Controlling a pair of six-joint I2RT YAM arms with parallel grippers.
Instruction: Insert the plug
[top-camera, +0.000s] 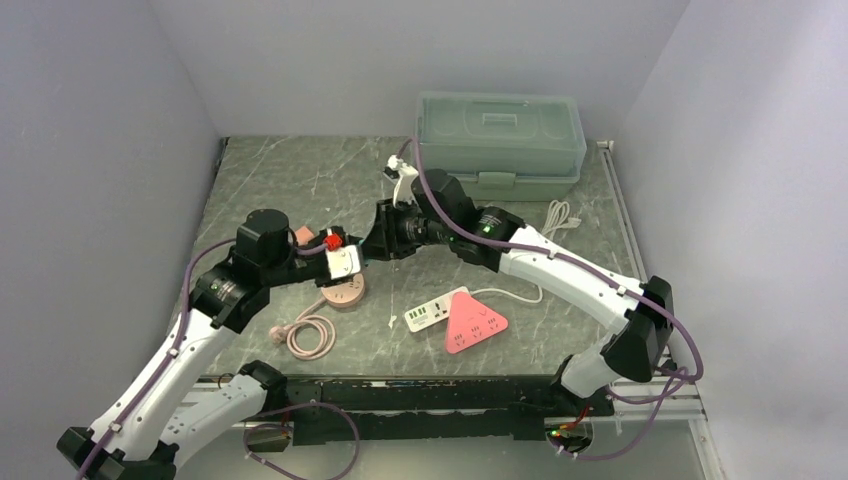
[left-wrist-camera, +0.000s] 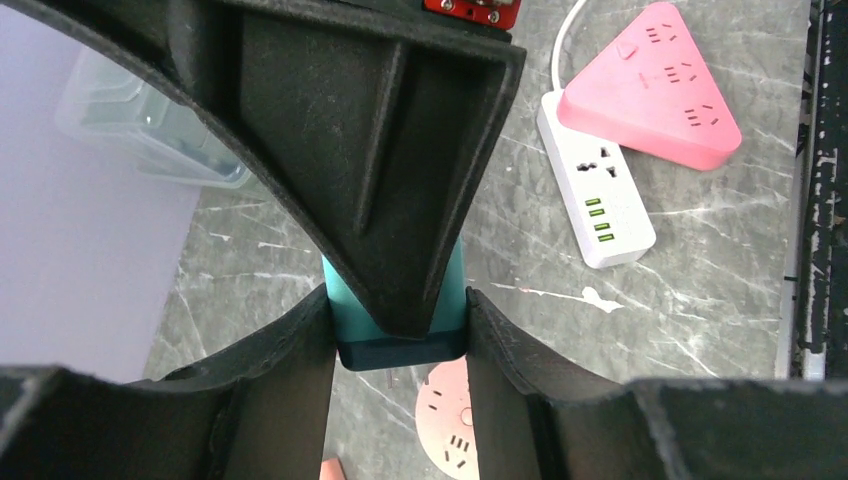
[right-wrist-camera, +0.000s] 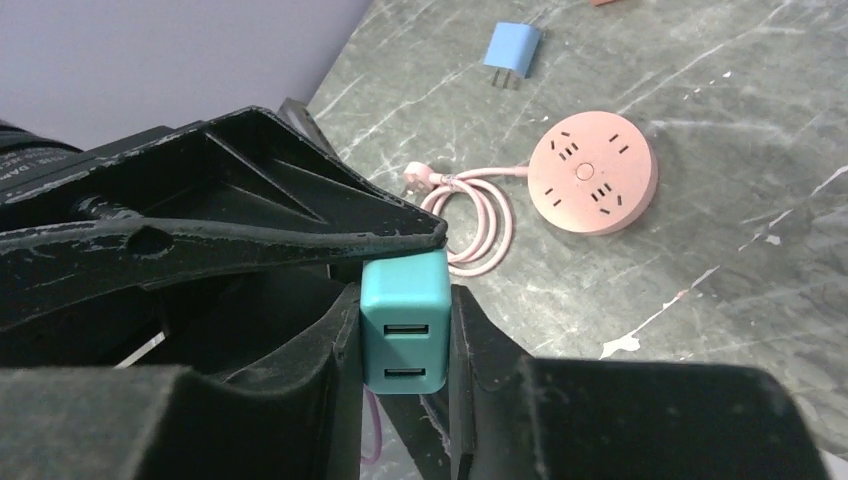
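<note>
Between the two arms, above the table, a teal plug block (right-wrist-camera: 405, 292) is held in the air. Two USB slots face the right wrist camera; its prongs are not visible. My left gripper is shut on it, with both fingers against its sides. From the opposite side, my right gripper has its fingers flush along both sides of the same block. One of its large black fingers covers much of the block in the left wrist view. In the top view the arms meet there and mostly hide the block.
A round pink power strip (right-wrist-camera: 588, 170) with coiled cord lies below, near a blue charger (right-wrist-camera: 512, 48). A white power strip (top-camera: 428, 312) and a pink triangular one (top-camera: 473, 322) lie front right. A teal box (top-camera: 500, 140) stands behind.
</note>
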